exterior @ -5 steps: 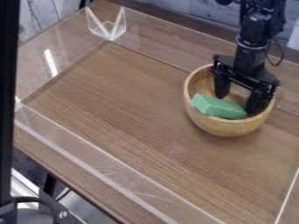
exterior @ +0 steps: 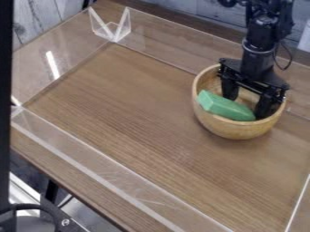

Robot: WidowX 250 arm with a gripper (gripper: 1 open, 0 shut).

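Note:
A wooden bowl point(exterior: 230, 129) rests on the right part of the table, holding a green block point(exterior: 222, 107) that leans in its left side. My black gripper point(exterior: 252, 94) reaches down from the top right into the bowl, behind and right of the block, with its fingers open. Whether a finger touches the block is hard to tell.
The wooden table point(exterior: 115, 118) is mostly clear to the left and front. A clear plastic piece point(exterior: 111, 27) stands at the back left. Transparent strips run along the table's edges.
The green block has shifted slightly up and left within the bowl over the last second. The gripper has moved only a little.

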